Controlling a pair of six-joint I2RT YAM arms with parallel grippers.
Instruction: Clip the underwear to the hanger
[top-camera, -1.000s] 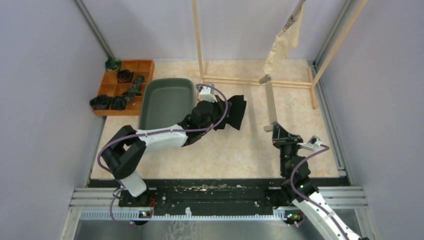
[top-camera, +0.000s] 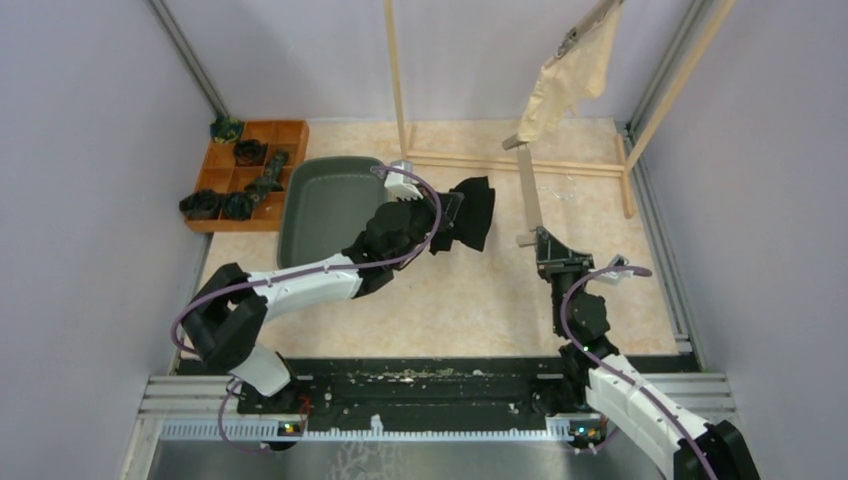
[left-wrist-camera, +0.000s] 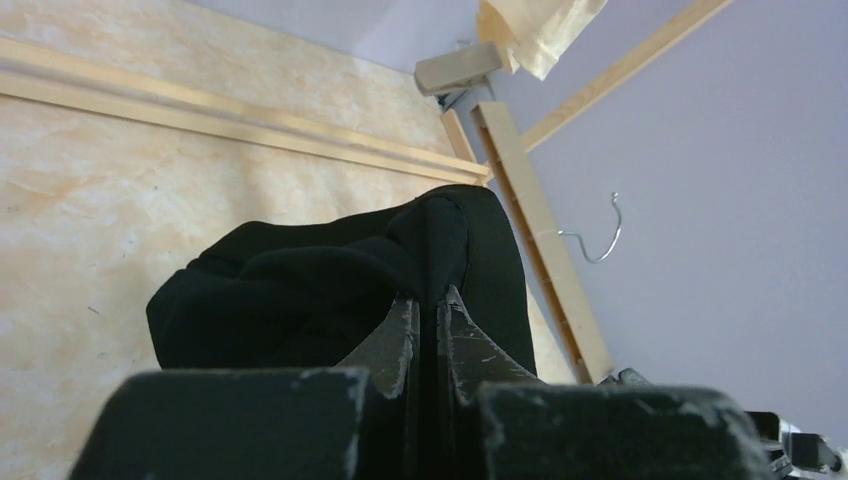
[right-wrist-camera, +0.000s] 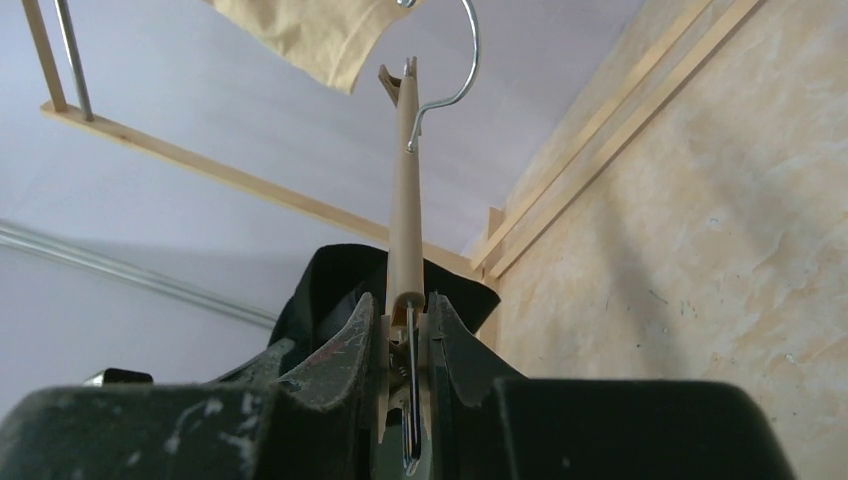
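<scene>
The black underwear (top-camera: 476, 214) hangs bunched from my left gripper (top-camera: 456, 204), which is shut on it. In the left wrist view its dark fabric (left-wrist-camera: 290, 275) spreads on both sides of the fingertips. My right gripper is shut on one end of the light wooden hanger (right-wrist-camera: 405, 210). From above, the hanger (top-camera: 531, 188) points away from that gripper toward the rack, with a clip (left-wrist-camera: 460, 68) at its far end. Its metal hook (left-wrist-camera: 605, 240) sticks out to one side. A gap separates underwear and hanger in the top view.
A cream cloth (top-camera: 568, 85) hangs on the wooden rack (top-camera: 470, 160), close to the hanger's far end. At left are a green bin (top-camera: 330, 210) and an orange divided box (top-camera: 225, 160) with dark rolled cloths. The table's front middle is bare.
My left arm has moved a little, with the underwear still in its gripper.
</scene>
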